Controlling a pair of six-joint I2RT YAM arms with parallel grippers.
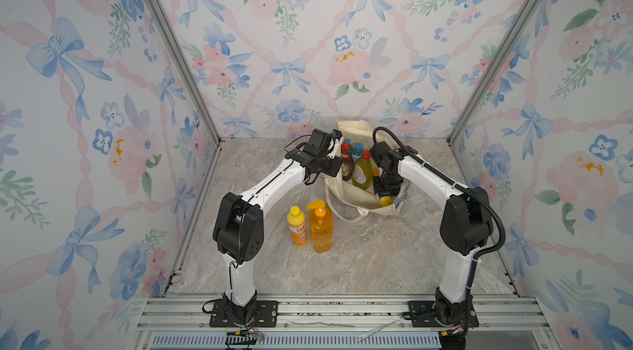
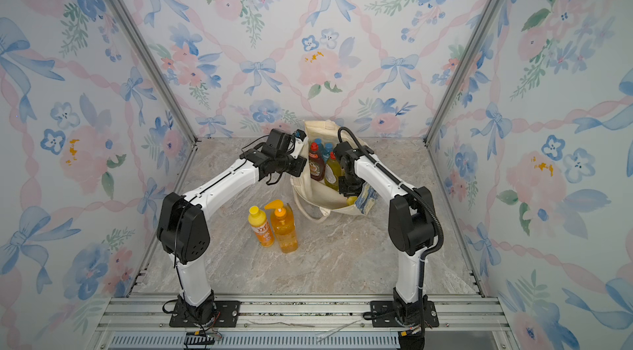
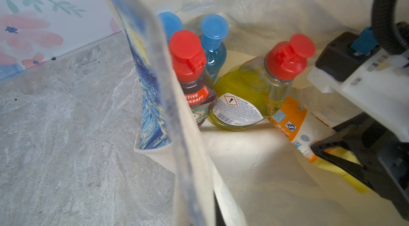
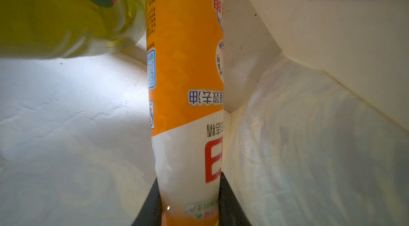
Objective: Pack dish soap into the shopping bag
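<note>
The cream shopping bag (image 1: 356, 127) stands open at the back centre, holding red-capped bottles (image 3: 185, 55) (image 3: 245, 106) and blue ones (image 3: 215, 30). Inside, my right gripper is around an orange-and-white dish soap bottle (image 4: 185, 68); whether it grips firmly is unclear. My left gripper (image 1: 333, 166) is at the bag's left wall, its fingers hidden in the left wrist view. An orange pump bottle (image 1: 321, 230) and a yellow-capped bottle (image 1: 298, 228) stand outside, in front of the bag.
The marble tabletop (image 1: 376, 261) is clear at the front right and far left. Floral walls surround it at the back and sides.
</note>
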